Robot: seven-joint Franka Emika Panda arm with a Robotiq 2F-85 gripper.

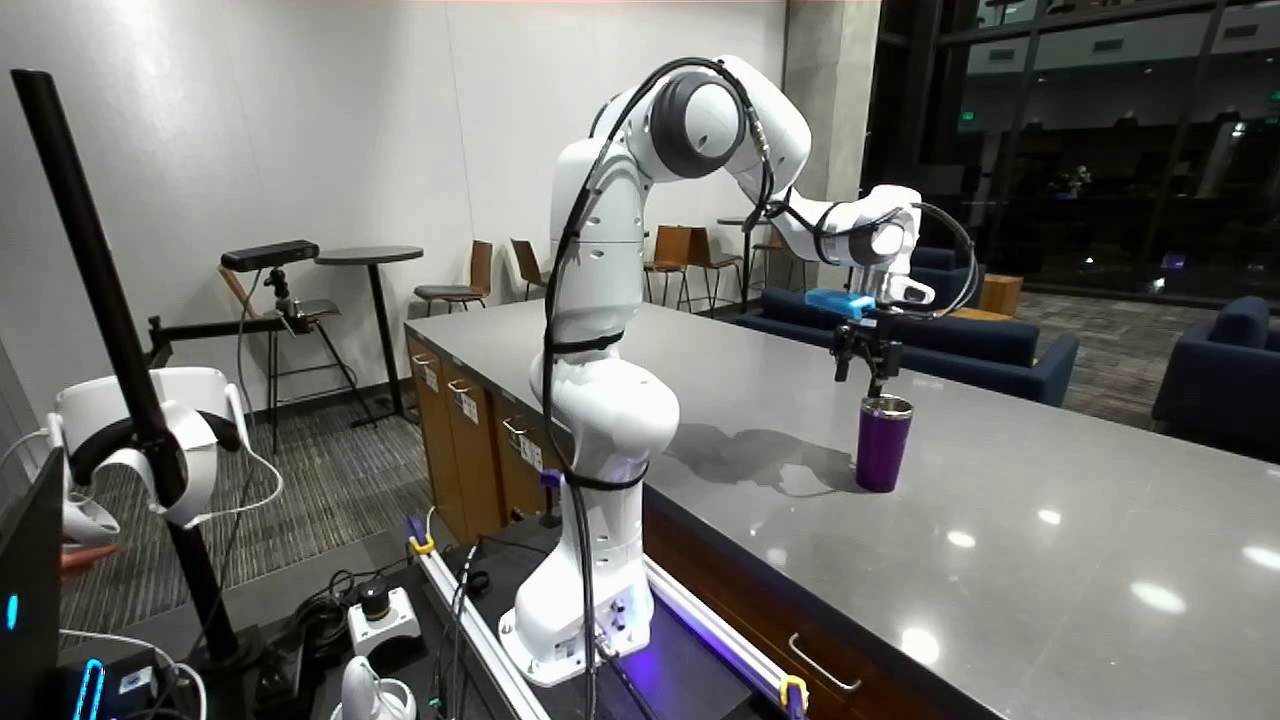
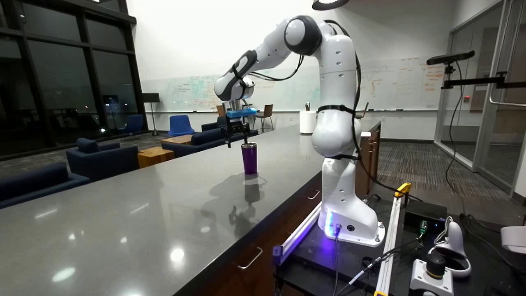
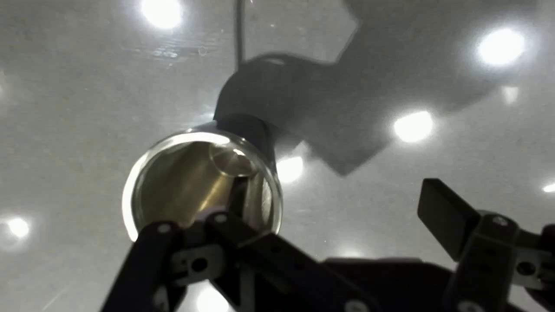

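Note:
A purple tumbler (image 1: 884, 450) with a bare metal rim stands upright on the grey counter. Over it is my gripper (image 1: 860, 374), pointing down with its fingers spread apart. One finger is right at the cup's mouth, while the other hangs outside, off to one side. Exterior view 2 shows the same tumbler (image 2: 250, 160) below the gripper (image 2: 237, 142). From the wrist, the cup's open metal mouth (image 3: 182, 177) lies under the left finger; the right finger (image 3: 447, 218) is over bare counter. Whether the left fingertip dips below the rim cannot be told. Nothing shows gripped.
Around the tumbler the counter (image 1: 1020, 540) is wide and clear, with light reflections and the arm's shadow. A white cylindrical container (image 2: 307, 121) stands toward the counter's far end. Sofas and chairs stand off the counter.

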